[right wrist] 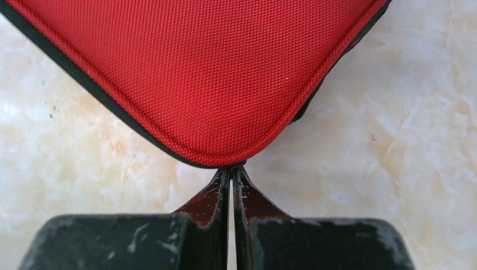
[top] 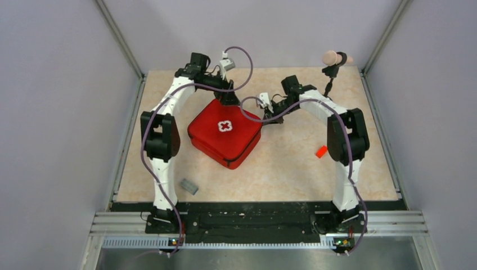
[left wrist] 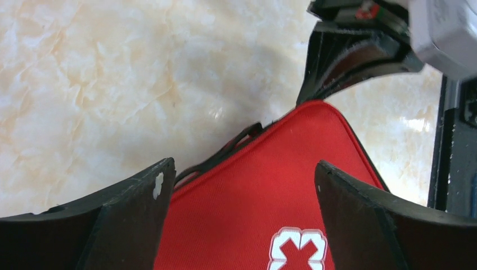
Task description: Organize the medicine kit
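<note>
The medicine kit is a closed red case (top: 216,125) with a white cross badge (top: 225,126) on its lid, standing askew on the table left of centre. Over its far corner, my left gripper (top: 228,100) is open; in the left wrist view, lid and badge show between and below its spread fingers. At the kit's right corner, my right gripper is shut, its fingertips touching the dark zipper edge (right wrist: 197,165). Whether a zipper pull is pinched there is hidden. A black strap (left wrist: 225,151) runs along the back edge.
A small grey block (top: 189,186) lies at the front left, close to the left arm. An orange-red piece (top: 321,151) rests beside the right arm. A camera stand (top: 332,70) occupies the back right. Bare tabletop (top: 287,174) spreads in front and right of the kit.
</note>
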